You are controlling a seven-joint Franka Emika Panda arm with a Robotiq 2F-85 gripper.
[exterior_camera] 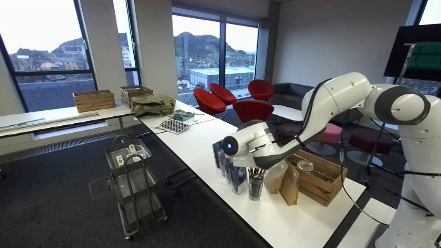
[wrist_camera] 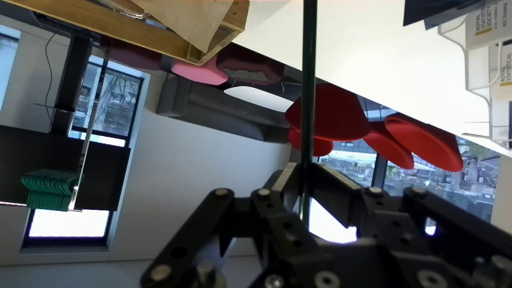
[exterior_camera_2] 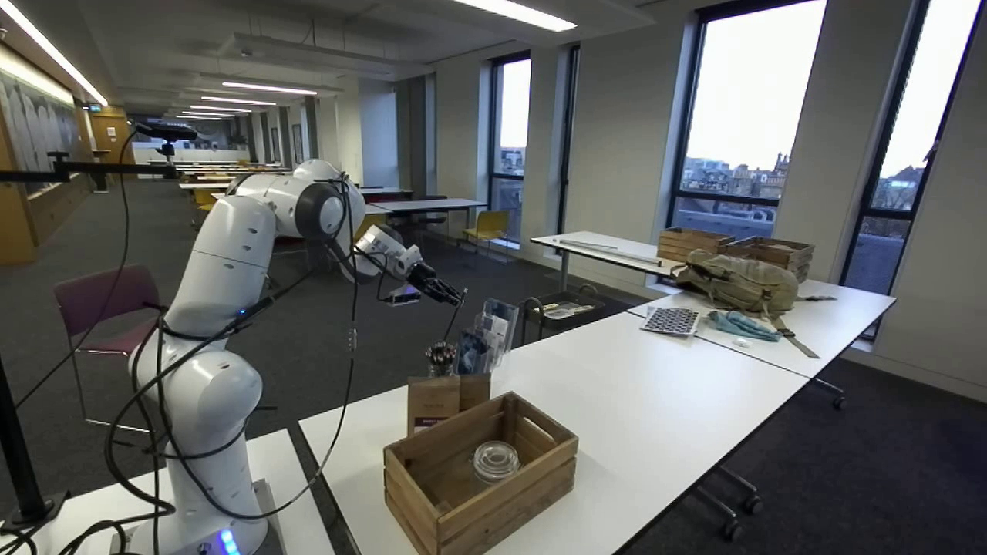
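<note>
A slim dark green pencil (wrist_camera: pixel 308 96) runs down the wrist view, with my gripper shut on it. In exterior view 2 the pencil (exterior_camera_2: pixel 453 324) slants down from the gripper (exterior_camera_2: pixel 457 297) toward the glass of pencils (exterior_camera_2: pixel 441 359). Whether its lower end is inside the glass or just above it, I cannot tell. In exterior view 1 the glass (exterior_camera: pixel 255 190) stands upright on the table, full of dark pencils with reddish ends. The arm's wrist hides the fingers there.
Clear leaflet holders (exterior_camera: pixel 238 177) stand close beside the glass. On its other side are brown paper bags (exterior_camera: pixel 290 186), then a wooden crate (exterior_camera: pixel 320 188) holding a glass jar (exterior_camera: pixel 305 166). Farther along, the white table (exterior_camera_2: pixel 592 388) is largely clear.
</note>
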